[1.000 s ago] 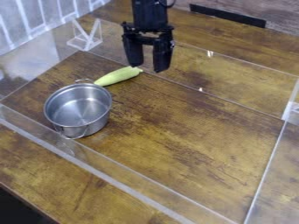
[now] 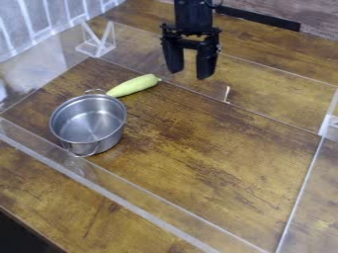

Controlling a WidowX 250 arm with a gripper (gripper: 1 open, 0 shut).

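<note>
My black gripper (image 2: 189, 57) hangs at the top middle, open, with nothing between its fingers. Below it to the left lies a pale yellow-green corn cob (image 2: 133, 85) on the wooden table (image 2: 211, 168), apart from the gripper. A steel pot (image 2: 89, 125) stands at the left, just in front of the corn.
Clear low plastic walls (image 2: 318, 178) border the work area. The middle and right of the table inside them are bare. A grey wall with white lines (image 2: 27, 30) is at the upper left.
My gripper has moved slightly to the right and upward in the view since a second ago. The pot and corn have not moved.
</note>
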